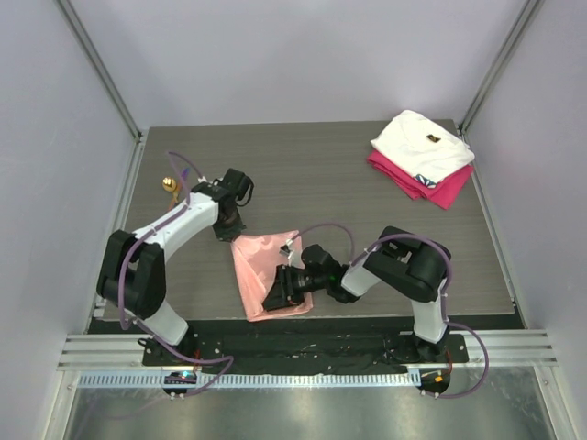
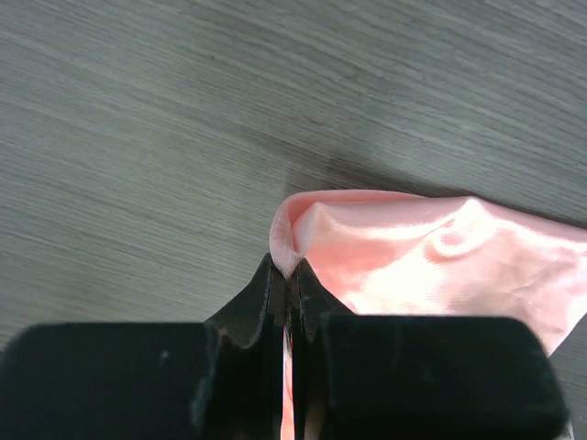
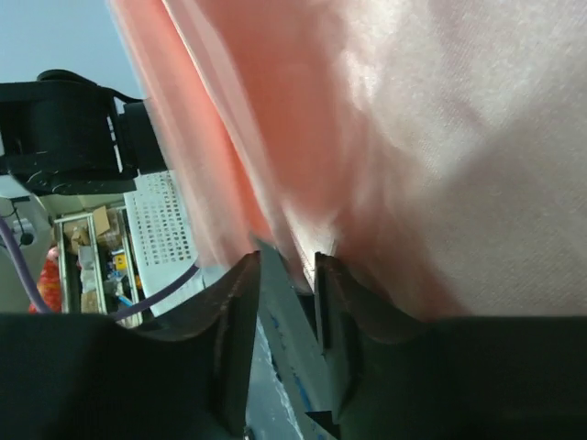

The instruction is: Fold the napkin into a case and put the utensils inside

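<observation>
The pink napkin point(image 1: 260, 261) lies near the table's front edge, its far and near edges uneven. My left gripper is shut on its far left corner, which bunches up above the fingertips in the left wrist view. At the front, over the near part of the cloth, is my right gripper point(image 1: 278, 301). Its fingers point(image 3: 240, 291) stand a little apart in the right wrist view, with a napkin edge at the gap. Beyond the left arm, a golden utensil point(image 1: 170, 184) and something blue point(image 1: 185, 172) are partly hidden.
A white folded cloth point(image 1: 417, 142) rests on red folded cloths point(image 1: 451, 190) at the back right. The wooden table point(image 1: 303, 170) is bare across its middle and back center. A purple cable point(image 1: 321, 225) loops above the right arm.
</observation>
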